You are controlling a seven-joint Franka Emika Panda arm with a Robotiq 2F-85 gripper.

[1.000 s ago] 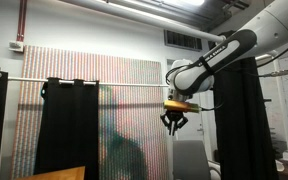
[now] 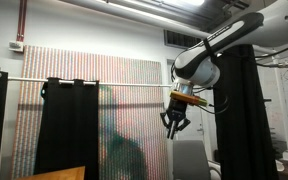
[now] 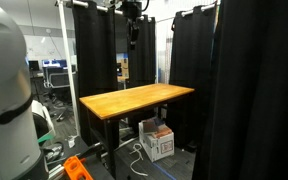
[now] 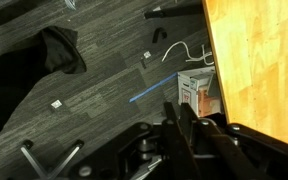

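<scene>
My gripper hangs high in the air, its dark fingers close together at the bottom of the wrist view. It looks shut, though no object can be made out between the fingertips. In the first exterior view the black gripper [image 2: 171, 130] points down beneath the white arm [image 2: 199, 68]. The wooden table [image 3: 134, 101] has a bare top in the second exterior view. Along the right side of the wrist view runs the edge of that table [image 4: 259, 50], apart from the gripper.
Under the table stands a white box [image 3: 156, 141] on the dark floor, near a white cable. A blue strip [image 4: 152, 89] lies on the floor. Black curtains [image 3: 254, 90] enclose the area. An orange item [image 3: 77, 169] is low at the front left.
The wrist has tilted and shifted slightly, with its orange-yellow band now slanting and a little further right and higher. The table corner and curtains are unchanged.
</scene>
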